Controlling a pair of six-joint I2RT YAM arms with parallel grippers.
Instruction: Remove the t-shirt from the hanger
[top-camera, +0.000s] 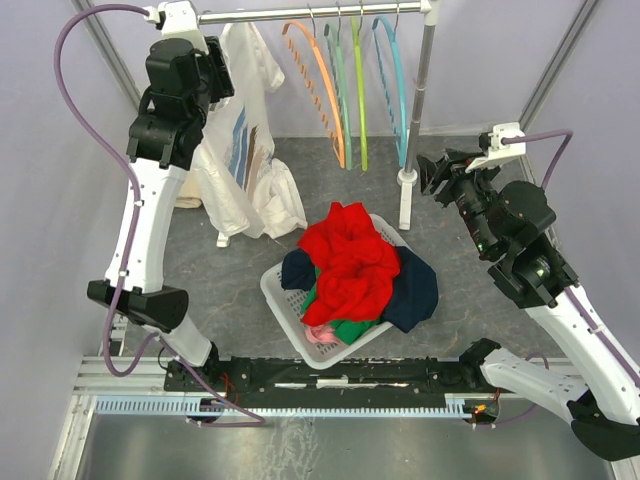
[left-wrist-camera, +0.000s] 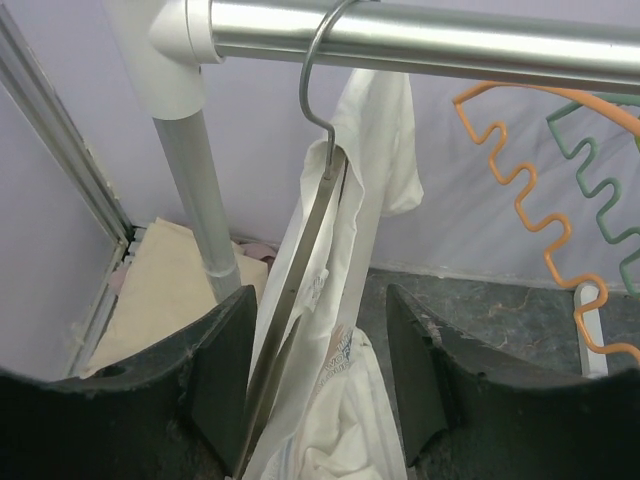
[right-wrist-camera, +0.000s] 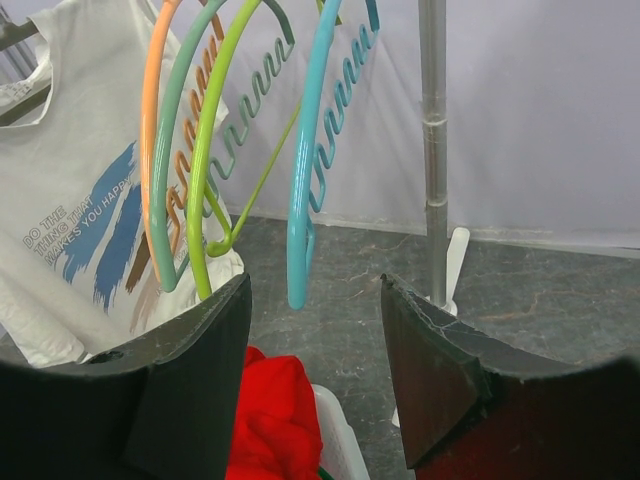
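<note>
A white t-shirt (top-camera: 245, 170) with a blue print hangs at the rail's left end. In the left wrist view its hanger (left-wrist-camera: 296, 270) hangs by a metal hook, the shirt (left-wrist-camera: 344, 300) draped round it. My left gripper is part open around the upper hanger and shirt, its fingers on either side; whether they touch cannot be told. My right gripper stands open facing the colored hangers, with nothing between its fingers.
Orange (top-camera: 325, 75), green and blue (top-camera: 399, 90) empty hangers hang to the right on the rail (top-camera: 260, 16). A basket (top-camera: 285, 315) of red, navy and green clothes sits on the floor. The right post (top-camera: 423, 80) stands beside the hangers.
</note>
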